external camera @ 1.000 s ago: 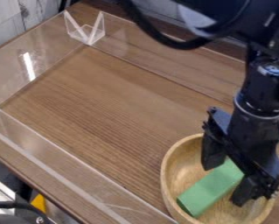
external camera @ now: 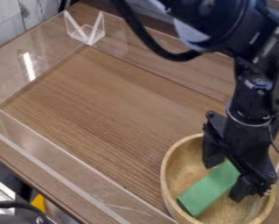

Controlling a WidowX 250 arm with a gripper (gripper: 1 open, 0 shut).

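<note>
My black gripper [external camera: 233, 166] reaches down into a round tan bowl [external camera: 179, 164] at the lower right, its fingers open around the upper end of a green rectangular block [external camera: 205, 192]. The block lies tilted diagonally in the bowl, its upper end partly hidden behind the fingers. Whether the fingers touch it is unclear.
The wooden tabletop [external camera: 101, 105] is clear across the middle and left. A clear plastic piece [external camera: 86, 26] stands at the back left. Transparent edging runs along the left and front edges, with dark cables at the lower left.
The gripper and arm have shifted slightly within the bowl area, with the wrist turning a little. The green block stays in about the same place.
</note>
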